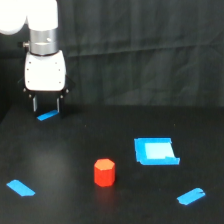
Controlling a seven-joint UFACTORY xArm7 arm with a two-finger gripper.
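At the back left my white and grey gripper points down. Its two dark fingertips stand apart, with no object seen held between them. Just below lies a small blue strip on the black table; how far the fingertips are above it is hard to tell. A red six-sided block stands near the front middle, well away from the gripper. To the right is a blue square with a white centre.
Two more blue strips lie flat, one at the front left and another at the front right. A dark curtain hangs behind the table. Much of the black surface between these things is bare.
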